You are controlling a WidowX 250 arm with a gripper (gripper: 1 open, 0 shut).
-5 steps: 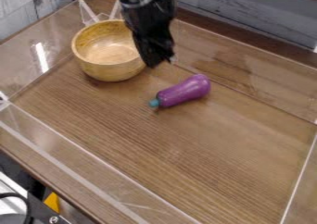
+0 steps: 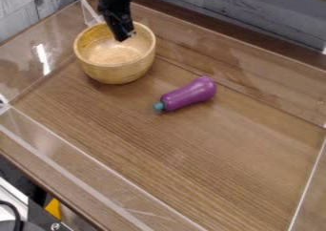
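My gripper (image 2: 120, 31), black with a light tip, is at the top left, over the back part of a round cream bowl (image 2: 112, 65); its fingers look shut, with nothing visible between them. A purple eggplant-like object (image 2: 186, 95) with a teal end lies on the wooden table to the right of the bowl, apart from it.
The wooden table (image 2: 192, 168) is clear across the front and right. A pale wall stands at the upper left edge, with dark cables and a small yellow object beyond the table at the lower left.
The gripper has moved up and left, from near the middle beside the eggplant to the back of the bowl. The bowl and eggplant look unmoved.
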